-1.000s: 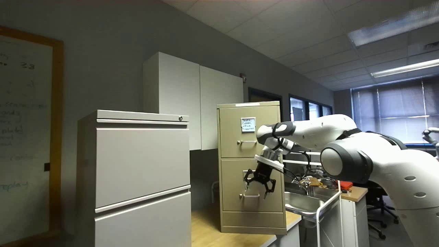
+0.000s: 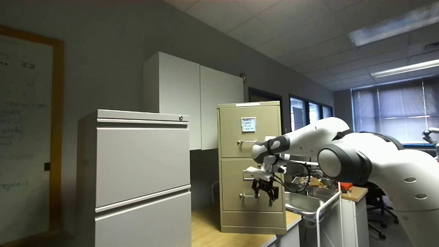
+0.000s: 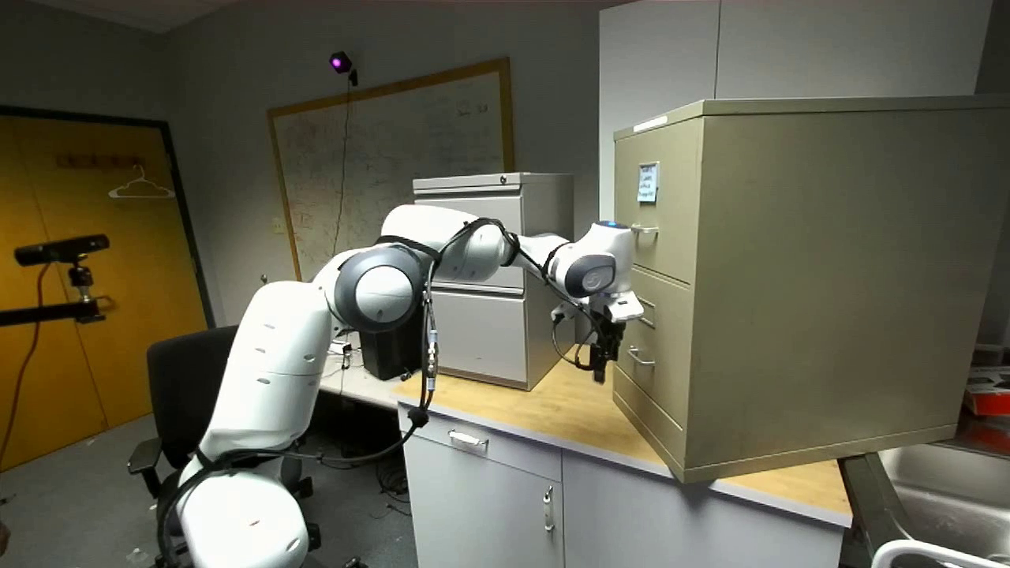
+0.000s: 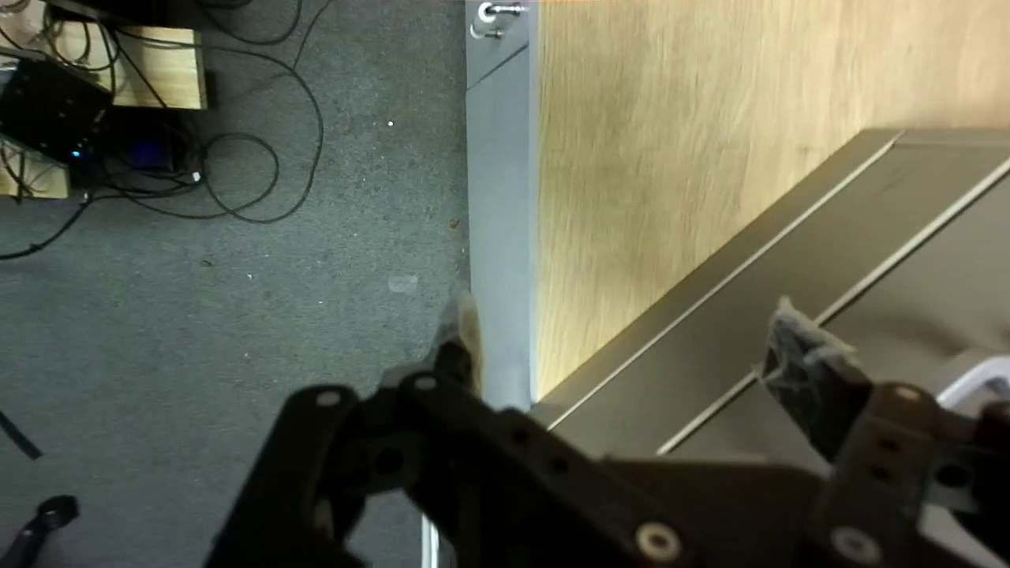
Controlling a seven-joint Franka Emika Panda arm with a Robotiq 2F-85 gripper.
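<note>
My gripper [image 2: 263,197] stands open and empty before the tan filing cabinet [image 2: 251,220]. In the second exterior view the gripper [image 3: 600,368] hangs downward, close to the lower drawer's handle [image 3: 641,358]. Whether it touches the handle cannot be told. Both cabinet drawers look closed, and the upper one bears a handwritten label [image 2: 248,124]. From the wrist, one fingertip [image 4: 470,342] lies over the counter's edge side and the other [image 4: 805,364] over the cabinet front. A white handle [image 4: 980,377] shows at the right edge, beyond that second finger.
The filing cabinet stands on a wooden counter [image 3: 577,402]. A grey cabinet [image 3: 478,336] with closed drawers is on the far side of the arm, and a metal sink [image 2: 302,202] lies beside the tan one. Between the two cabinets the counter top is bare.
My gripper has turned about its wrist and shifted slightly right and down in the first exterior view. Its fingers appear closer together from that side. The drawers look the same.
</note>
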